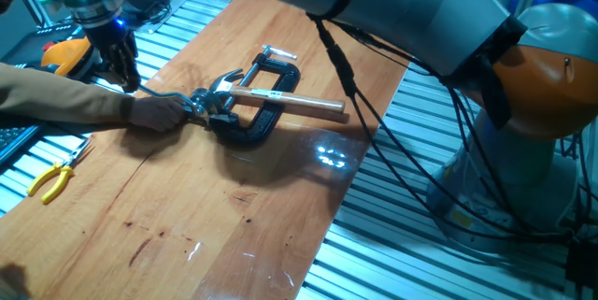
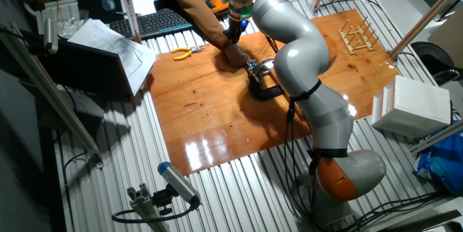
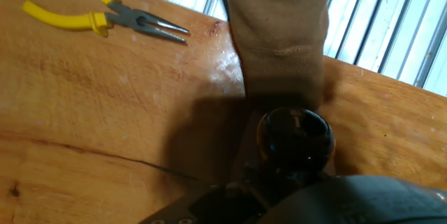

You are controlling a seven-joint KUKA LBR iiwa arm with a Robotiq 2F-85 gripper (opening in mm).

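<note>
My gripper (image 1: pixel 130 85) points down over the table's far-left side in exterior view 1, its dark fingers close together. A thin bent metal rod (image 1: pixel 164 92) runs from the fingertips to a round metal part (image 1: pixel 202 104); whether the fingers grip the rod cannot be made out. A person's hand (image 1: pixel 157 113) is at the metal part, which lies against a black C-clamp (image 1: pixel 245 135). A hammer (image 1: pixel 290 101) rests across the clamp. In the wrist view, a dark rounded piece (image 3: pixel 297 140) and the brown sleeve (image 3: pixel 279 28) hide the area between my gripper's fingers.
Yellow-handled pliers (image 1: pixel 58 175) lie at the table's edge, left of the sleeve. A wooden peg rack (image 2: pixel 358 37) stands at the table's far end in exterior view 2. The near part of the wooden table (image 1: pixel 159 225) is clear.
</note>
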